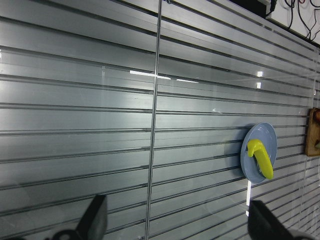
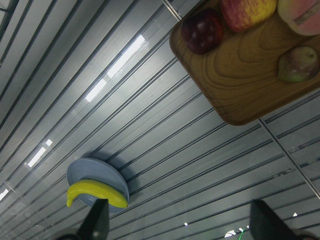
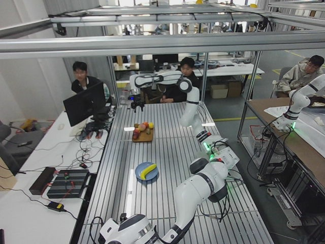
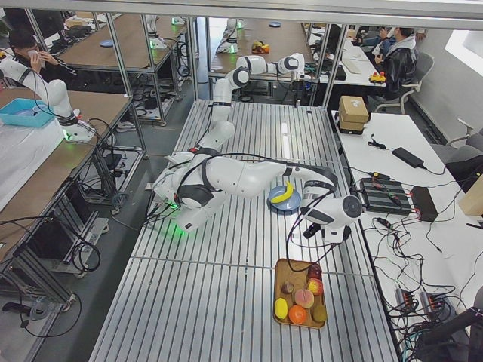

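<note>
A yellow banana [image 3: 148, 170] lies on a blue plate [image 3: 139, 177]. A wooden tray [image 4: 290, 268] holds several fruits, including a red apple [image 2: 245, 10], a peach and a lemon [image 4: 281, 308]. My right gripper [image 3: 137, 105] is raised high near the tray, fingers apart, with the plate farther off in the right wrist view [image 2: 177, 220]. My left gripper hangs above bare table at the other end, fingers apart and nothing seen between them; the plate is to the right in its view.
The slatted table [image 3: 127, 198] is largely clear around plate and tray. A white side table [image 4: 423, 256] with cables, boxes and monitors runs alongside. People sit beyond the frame.
</note>
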